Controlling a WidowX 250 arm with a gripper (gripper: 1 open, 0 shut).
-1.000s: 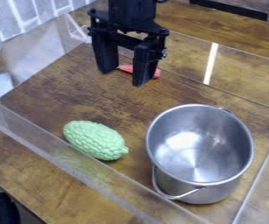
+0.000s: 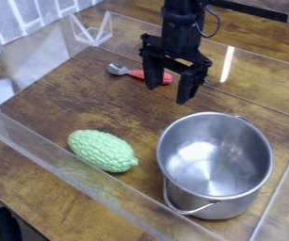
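Observation:
The black gripper [image 2: 172,73] hangs in the upper middle of the camera view, its fingers spread open over a red utensil with a metal head [image 2: 136,72] lying on the wooden surface. Whether it touches the utensil cannot be told. A green bumpy vegetable [image 2: 102,151] lies at lower left. A steel pot [image 2: 214,155] stands at lower right.
Clear plastic walls border the wooden work area [image 2: 77,108] on the left, front, back and right. The middle of the surface is free.
The gripper has moved to the right and looks smaller, with more of the red utensil showing. The vegetable and pot have not moved.

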